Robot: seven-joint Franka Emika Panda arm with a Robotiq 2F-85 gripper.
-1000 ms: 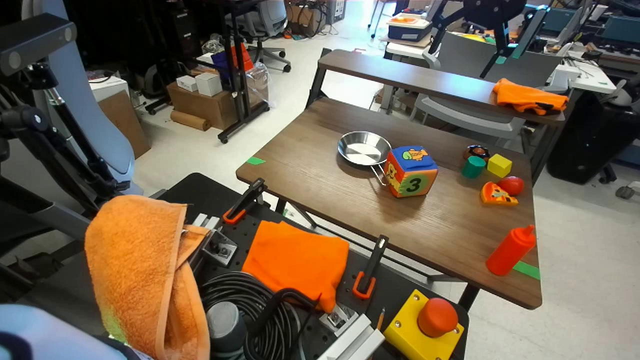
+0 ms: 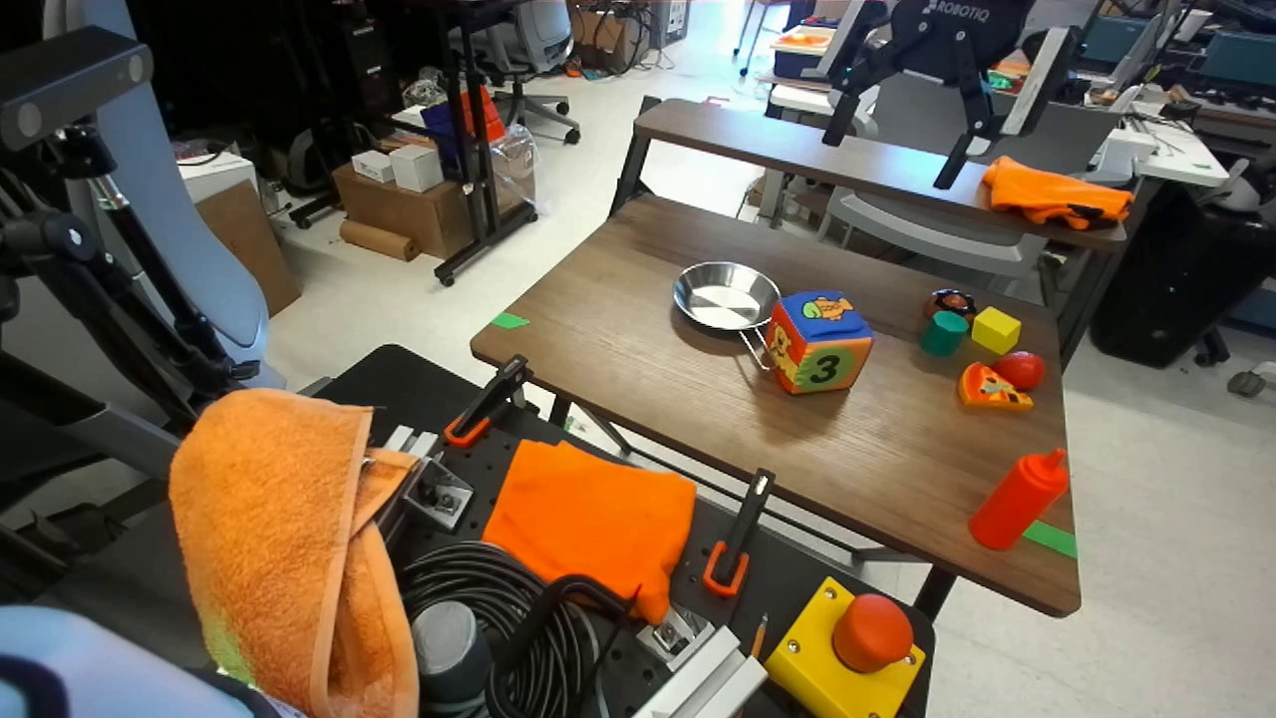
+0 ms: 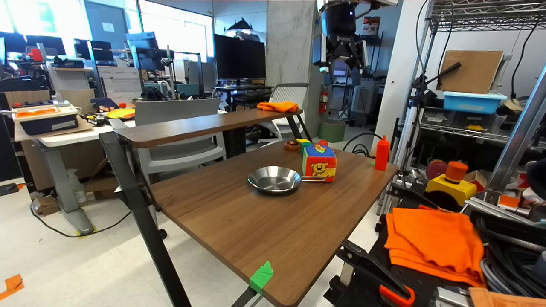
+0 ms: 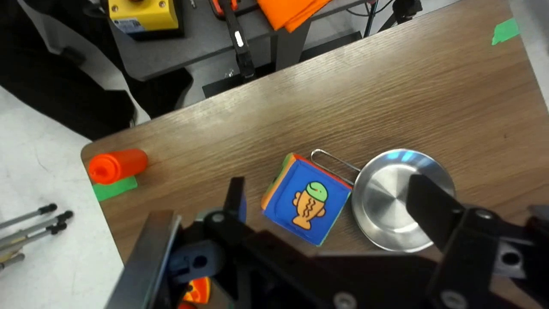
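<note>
High over the far side of the table, my gripper point(image 2: 887, 160) hangs open with nothing between its fingers. In exterior view 2 the same gripper point(image 3: 344, 70) is well above everything on the tabletop. A steel pan point(image 2: 725, 297) lies on the table, its wire handle reaching to a soft picture cube point(image 2: 820, 343) beside it. From above, the wrist view shows the cube's blue fish face point(image 4: 309, 202) and the pan point(image 4: 389, 201). A red squeeze bottle point(image 2: 1018, 501) stands upright near the right front corner. The gripper's dark parts cover the wrist view's lower area.
At the table's right are a green cylinder point(image 2: 944, 334), a yellow block point(image 2: 995, 330), a red ball point(image 2: 1020, 370) and a toy pizza slice point(image 2: 994, 388). A raised shelf point(image 2: 790, 142) bearing an orange cloth point(image 2: 1057, 193) runs along the back. The table's left part is clear.
My gripper has come lower and slightly left in exterior view 1, and more of its fingers now shows. The objects on the table have not moved.
</note>
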